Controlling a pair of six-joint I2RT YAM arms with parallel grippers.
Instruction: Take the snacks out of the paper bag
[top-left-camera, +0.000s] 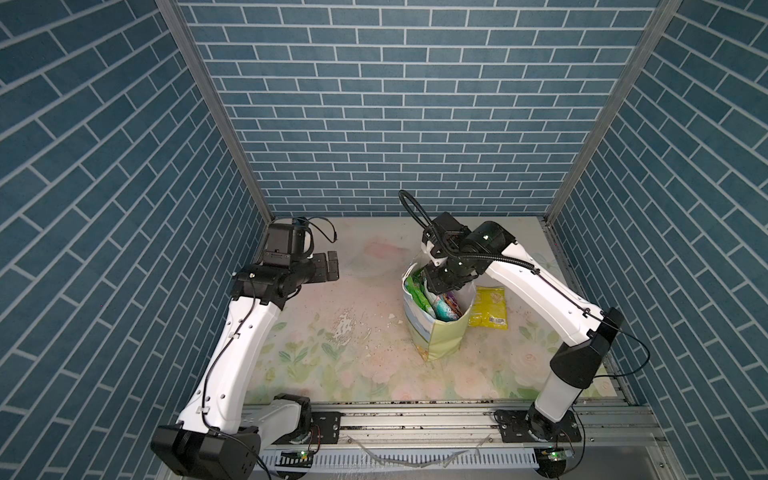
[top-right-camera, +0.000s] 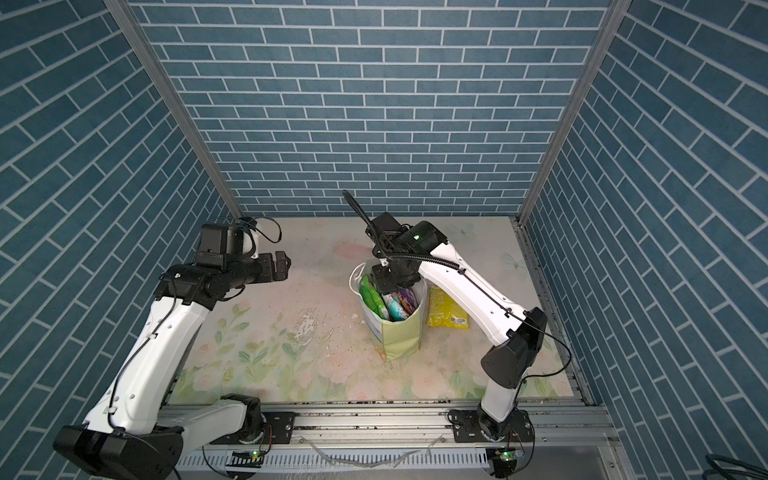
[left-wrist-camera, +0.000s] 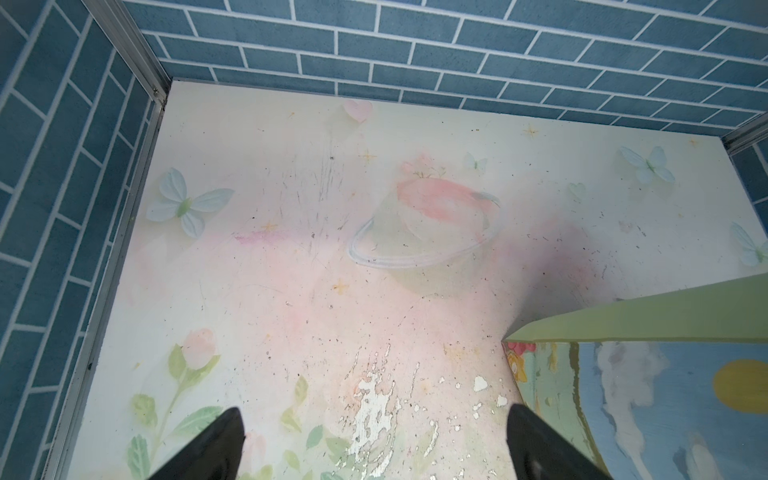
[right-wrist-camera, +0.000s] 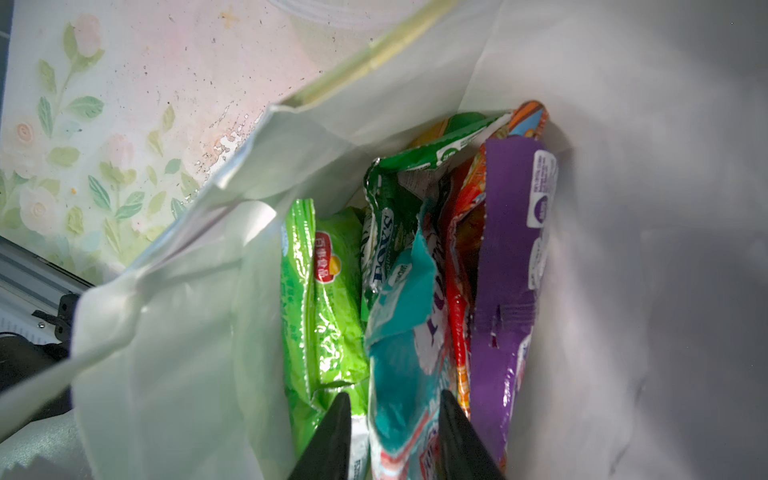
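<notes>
The paper bag (top-left-camera: 440, 340) stands upright on the table, its mouth open. Packed on edge inside it are a green packet (right-wrist-camera: 340, 304), a dark green packet (right-wrist-camera: 388, 232), a teal packet (right-wrist-camera: 404, 376), a red-orange packet (right-wrist-camera: 460, 280) and a purple packet (right-wrist-camera: 508, 240). My right gripper reaches down into the bag, fingers partly apart on either side of the teal packet, with a small gap showing on the left. A yellow packet (top-left-camera: 489, 308) lies on the table right of the bag. Away to the left, my left gripper is open and empty.
The bag's white handle (top-right-camera: 354, 278) loops out at its left rim. Bare table (top-left-camera: 352, 312) lies between the left arm and the bag. Brick-patterned walls (top-left-camera: 400, 120) enclose the back and sides.
</notes>
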